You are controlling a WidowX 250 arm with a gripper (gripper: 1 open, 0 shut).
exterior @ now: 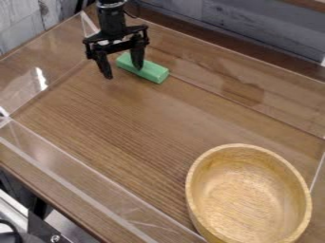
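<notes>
A green rectangular block (144, 69) lies tilted on the wooden table near the top centre. My black gripper (121, 65) reaches down from the top edge just left of the block, its fingers spread open and straddling toward the block's left end, pointing down at the tabletop. I cannot tell whether a finger touches the block.
A light wooden round bowl (248, 226) sits at the lower right. The wooden table (127, 142) is otherwise clear through the middle and right. Dark edges of the table show at the left and top.
</notes>
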